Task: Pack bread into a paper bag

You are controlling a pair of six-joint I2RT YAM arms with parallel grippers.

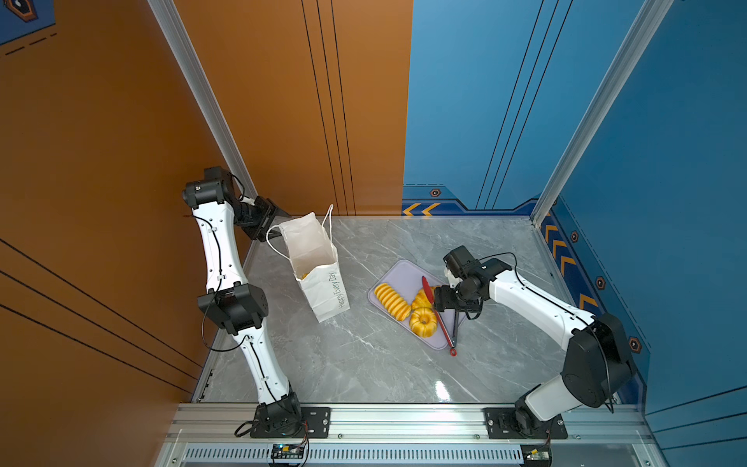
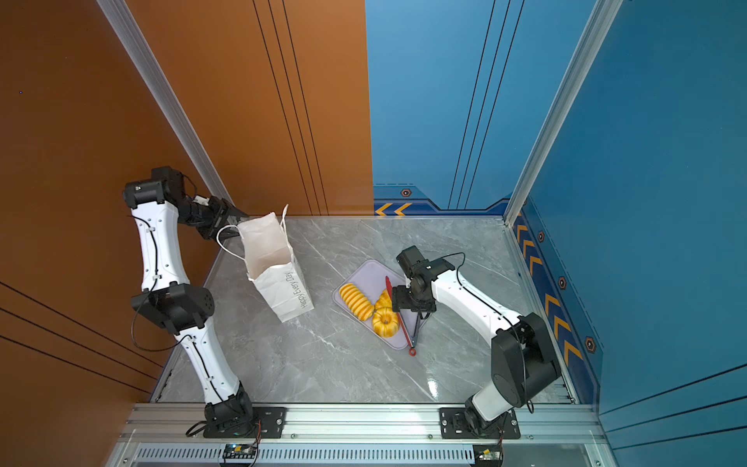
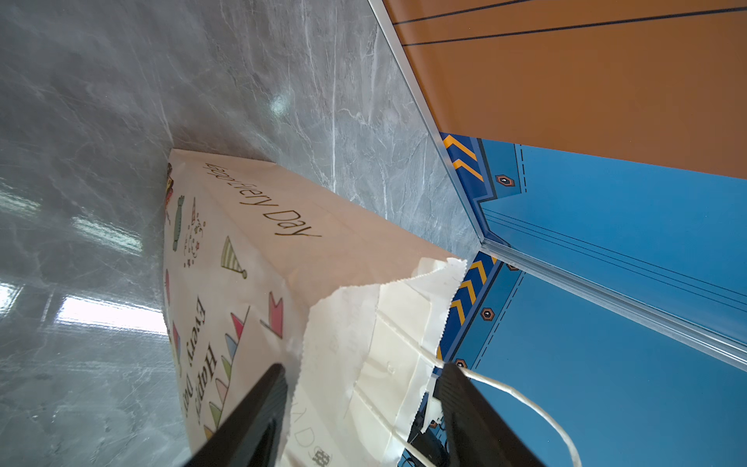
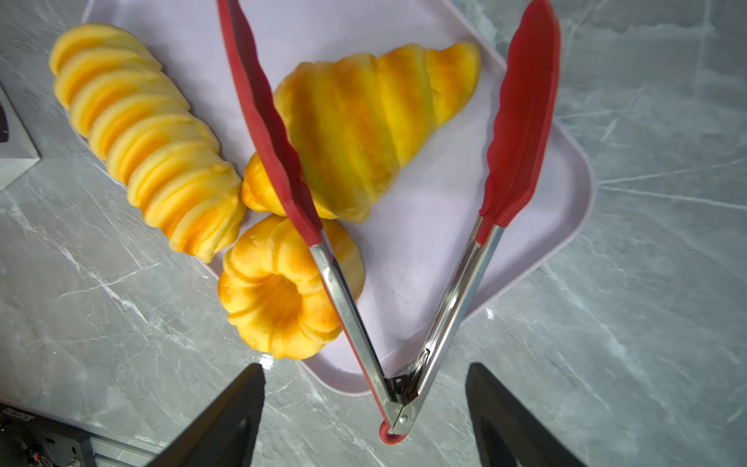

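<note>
My right gripper hangs open above the tray, its fingers apart on either side of the red-tipped tongs [image 4: 346,315]. Those tongs are spread wide: one arm crosses the cone-shaped bread [image 4: 373,116] and ring bread [image 4: 272,299], the other lies over bare tray. A ridged long bread [image 4: 148,140] rests at the tray's left. At the back left, the white paper bag [image 1: 325,292] stands with its mouth spread and a bit of yellow showing inside. My left gripper [image 1: 276,223] is beside its rim, fingers apart; whether they touch the bag cannot be told.
The lilac tray [image 4: 435,272] holds the bread on the grey marble table [image 1: 365,373]. Bare table separates bag and tray, and the front is free too. One bag handle [image 3: 529,401] loops out close to my left fingers. Orange and blue walls enclose the back and sides.
</note>
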